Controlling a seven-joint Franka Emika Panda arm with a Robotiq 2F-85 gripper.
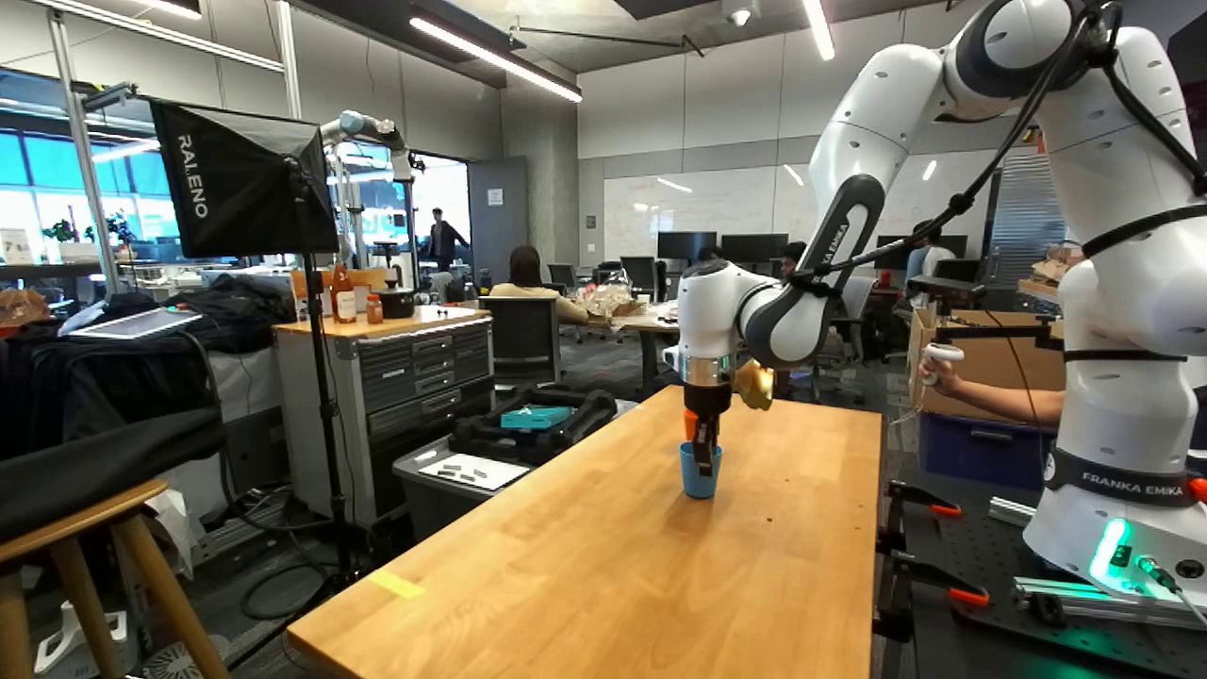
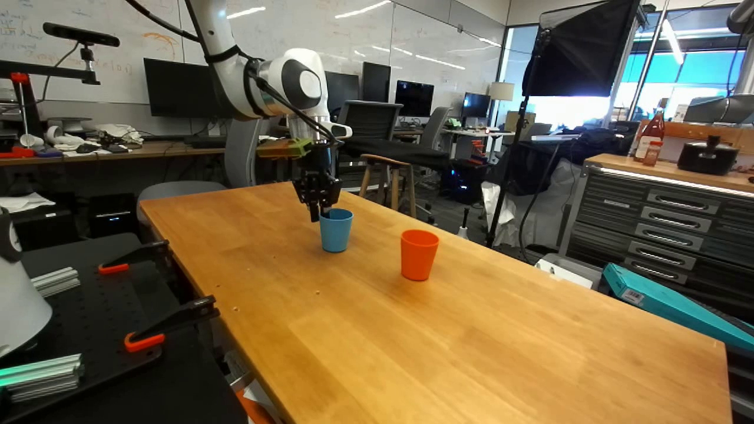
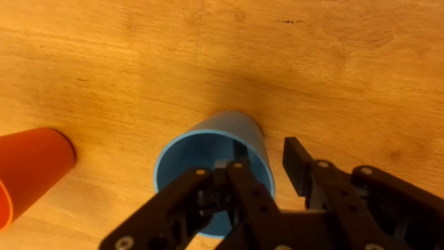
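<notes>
A light blue cup [image 2: 336,237] stands upright on the wooden table, its mouth facing up. In the wrist view my gripper straddles the right side of the blue cup's [image 3: 235,120] rim: one finger reaches inside, the other finger [image 3: 294,166] is outside. A gap shows between the outer finger and the cup wall, so the fingers are part open. Exterior view 1 shows the gripper [image 1: 704,462] low at the blue cup [image 1: 695,485]. Upright and apart from it is an orange cup [image 2: 418,255], mostly hidden behind the gripper in exterior view 1.
Much of the wooden table [image 2: 452,346] is bare. Clamps [image 1: 939,577] grip the edge of the black stand on the robot's side. A grey bin [image 1: 453,481] and a drawer cabinet [image 1: 419,373] stand off the opposite side.
</notes>
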